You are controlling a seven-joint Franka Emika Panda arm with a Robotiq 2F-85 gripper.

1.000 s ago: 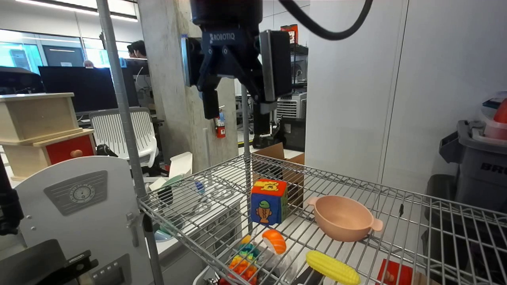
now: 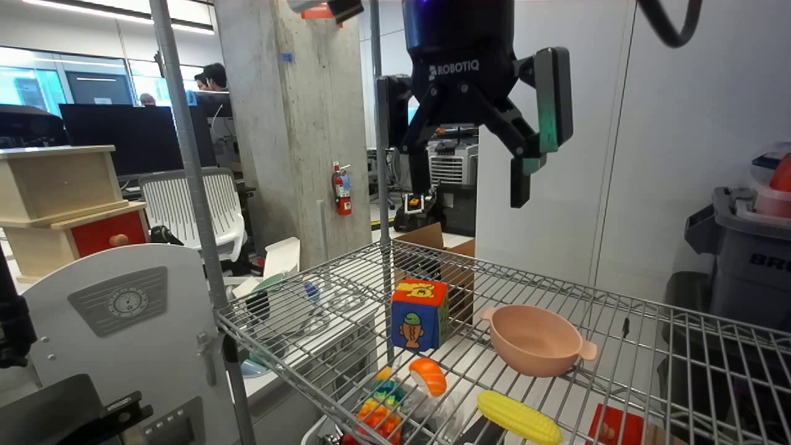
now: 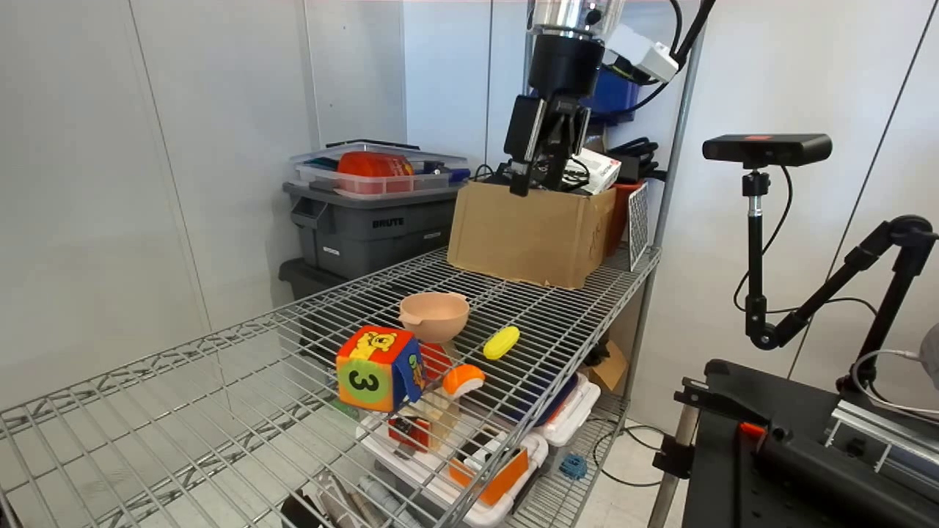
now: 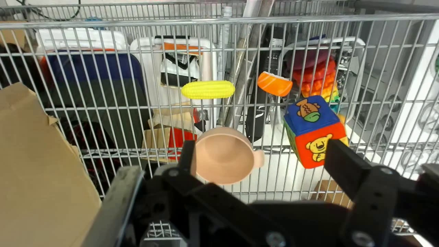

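Note:
On the wire shelf [image 2: 630,311] stands a pink bowl [image 2: 535,337] with two small handles, empty as the wrist view shows. A soft picture cube [image 2: 419,315] in red, blue and green sits to one side of it. An orange sushi piece [image 4: 274,84] and a yellow corn cob [image 4: 208,90] lie near the shelf's front edge. High above the shelf hangs my gripper [image 2: 470,182], fingers spread wide, nothing between them. In the wrist view, the left finger [image 4: 187,155] overlaps the bowl's left edge, and the right finger overlaps the cube's corner, though both are well below.
A cardboard box [image 3: 519,233] occupies the far end of the shelf, by a metal post. Grey bins [image 3: 370,229] stand behind. Bins and loose items seen through the wires are beneath the shelf. Much of the shelf beyond the cube is bare.
In exterior view 1 my gripper has moved right and turned slightly, staying high and open. The bowl, cube, sushi and corn have not moved.

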